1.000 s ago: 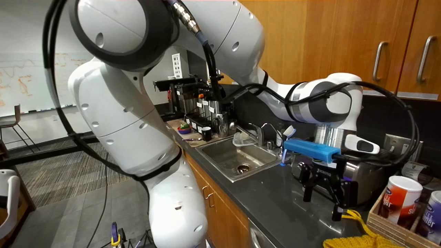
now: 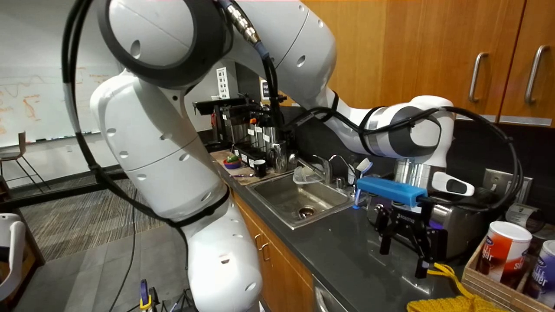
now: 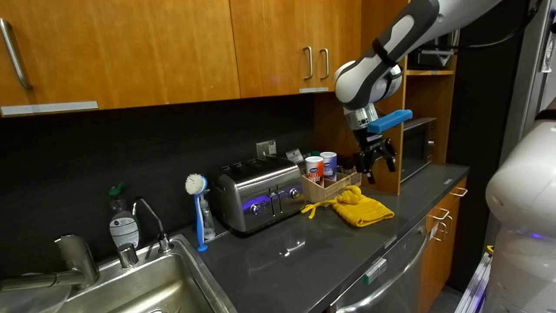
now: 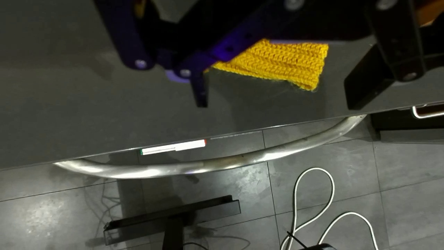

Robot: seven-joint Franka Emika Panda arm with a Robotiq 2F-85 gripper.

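Observation:
My gripper [image 2: 403, 258] hangs over the counter with its fingers spread wide and nothing between them. From the other side, the same gripper [image 3: 381, 174] appears above and behind a folded yellow knitted cloth [image 3: 362, 209], clear of it. In the wrist view, part of the yellow cloth [image 4: 287, 62] shows beyond the gap of the open gripper; the gripper's black body covers the rest. A yellow cord [image 3: 319, 205] trails from the cloth across the counter toward the toaster.
A steel toaster [image 3: 260, 195] stands against the wall, beside a wooden box [image 3: 319, 192] with a sugar canister [image 3: 315, 170]. A blue dish brush [image 3: 198, 214] stands near the sink [image 2: 273, 192]. Bare counter [image 3: 271, 261] lies before the toaster. A small white label [image 4: 173, 147] is on the dishwasher at the front edge.
The arm has shifted slightly: its elbow sits a little farther right in exterior view 1, and the gripper a touch left. Cloth and canisters have stayed put.

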